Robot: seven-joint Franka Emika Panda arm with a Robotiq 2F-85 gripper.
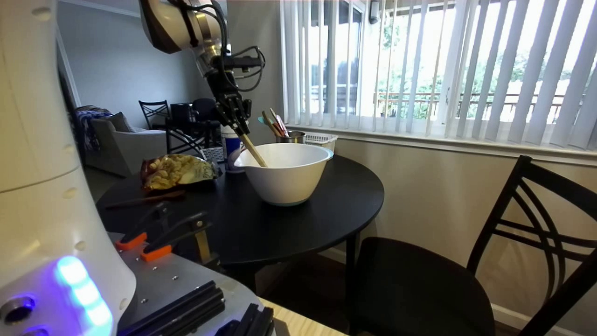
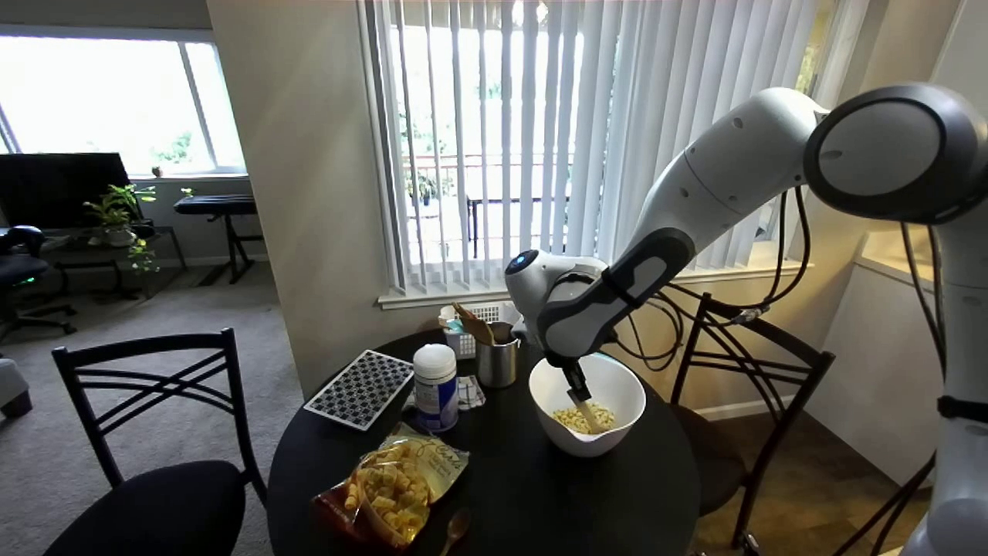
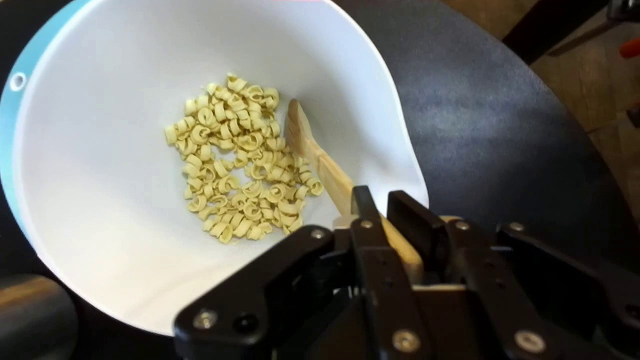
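Note:
A white mixing bowl (image 1: 286,178) with a light blue grip stands upright on the table. Loose curled pasta (image 3: 240,198) covers part of its floor in the wrist view. My gripper is shut on the handle of a wooden spoon (image 3: 336,180), near the bowl's spouted rim. The spoon slants down into the bowl, its head (image 3: 297,126) beside the pasta and close to the inner wall. In exterior view 2 the gripper (image 2: 579,394) is over the bowl's opening.
An open bag of pasta (image 2: 398,491), a wipes canister (image 2: 435,389) and a metal utensil pot (image 2: 497,357) stand near the bowl. Another spoon (image 2: 455,528) lies by the bag. Black table surface (image 1: 341,196) is bare to the bowl's right in exterior view 1.

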